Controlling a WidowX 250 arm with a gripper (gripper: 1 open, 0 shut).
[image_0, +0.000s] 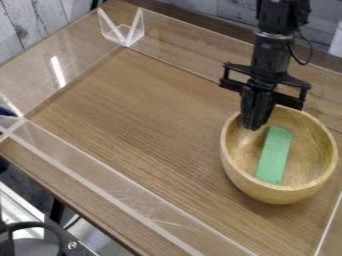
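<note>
A wooden bowl (230, 160) sits on the table at the right, with a green rectangular object (273, 155) lying inside it. My gripper (251, 120) is at the bowl's back left rim, its tip low at the rim. It looks shut; whether anything thin is between its fingers is too small to tell.
The wooden table (127, 140) is largely clear at centre and left. A small transparent angular object (122, 28) stands at the far back left. A dark cable-like item (20, 240) is at the bottom left corner. A wall is behind the arm.
</note>
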